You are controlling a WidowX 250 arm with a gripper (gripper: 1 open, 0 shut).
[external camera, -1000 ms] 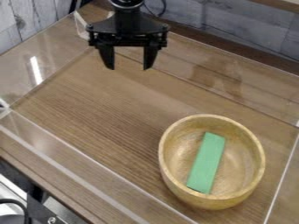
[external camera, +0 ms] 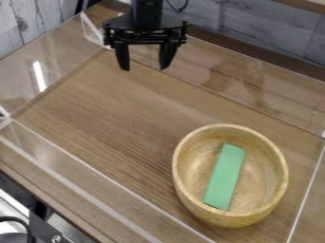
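Observation:
My black gripper is at the top centre of the camera view, above the back of the wooden table, its two dark fingers spread apart and open, with nothing visible between them. At the lower right, well away from it, a round tan bowl holds a green rectangular block lying lengthwise inside.
The wooden table is bare across its middle and left. A light object at the top left, behind the gripper, is too small to tell. Dark cables show at the lower left corner, off the table's edge.
My gripper has moved slightly back, toward the top of the view, over the last second. The bowl and the green block are unchanged.

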